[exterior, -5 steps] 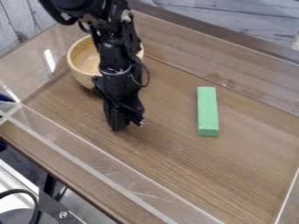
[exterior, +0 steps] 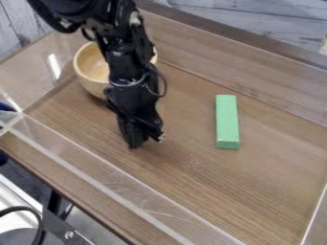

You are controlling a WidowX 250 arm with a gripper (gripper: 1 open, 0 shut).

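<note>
My black gripper [exterior: 136, 136] is low over the wooden table [exterior: 192, 191], left of the middle of the view, its tip pointing down at the tabletop. Its fingers are dark and small; it looks shut, with nothing visible between them. A beige bowl [exterior: 91, 64] stands behind the arm, partly hidden by it. A green block [exterior: 228, 122] lies to the right, apart from the gripper.
The table is bare in front of the gripper and around the green block. A clear strip crosses the near left of the table. A small blue item [exterior: 7, 119] shows at the left edge, with cables below it.
</note>
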